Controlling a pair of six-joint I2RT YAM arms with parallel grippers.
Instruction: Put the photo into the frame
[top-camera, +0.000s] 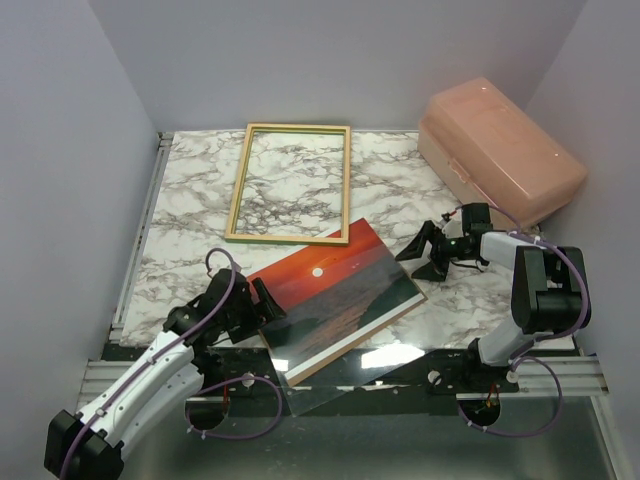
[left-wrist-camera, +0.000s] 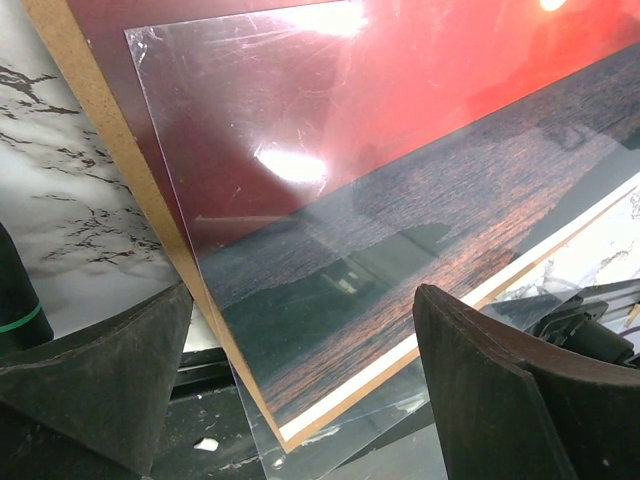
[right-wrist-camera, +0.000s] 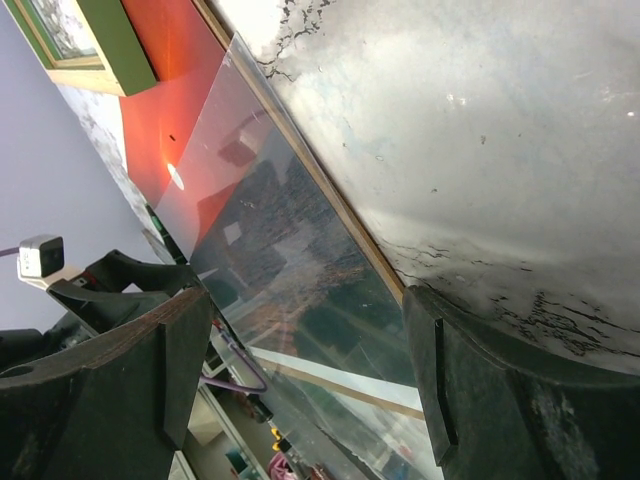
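Observation:
The sunset photo (top-camera: 340, 290) lies askew on a board over the table's front, its upper corner at the frame's bottom bar. A clear sheet (left-wrist-camera: 330, 230) lies over it, with more clear plastic past its lower edge. The empty wooden frame (top-camera: 346, 180) lies behind it. My left gripper is over the photo's left edge, fingers apart, nothing visibly held. My right gripper is open at the photo's right edge, its fingers either side of the board's edge and sheet, not closed on them.
A pink box (top-camera: 500, 150) stands at the back right. Bare marble (top-camera: 190, 190) shows left of the frame and around the photo's right. Grey walls enclose the back and sides; the dark front edge lies under the photo's lower corner.

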